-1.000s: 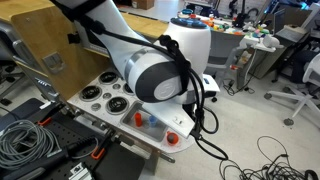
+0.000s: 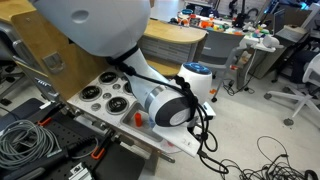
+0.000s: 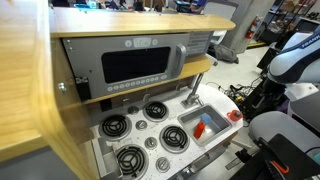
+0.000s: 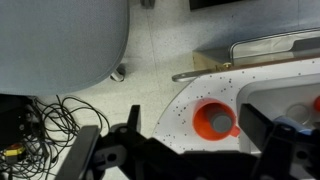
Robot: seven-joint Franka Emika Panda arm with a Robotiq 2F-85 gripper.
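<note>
In the wrist view my gripper stands open, with its dark fingers wide apart and nothing held. Beyond the fingers, right of the middle of the gap, a small round red dish with a grey round thing in it rests on the white counter. Exterior view 2 shows the red dish at the counter's right end, beside the sink. A red bottle-like object stands in that sink. My arm hides the dish in exterior view 1, where the red object in the sink still shows.
Stove burners lie left of the sink, below a microwave. An open drawer or box edge borders the counter in the wrist view. Past the counter's end is floor with loose black cables.
In exterior view 1 my arm has swung lower and toward the counter's right end. It now covers the red dish, which showed there earlier.
</note>
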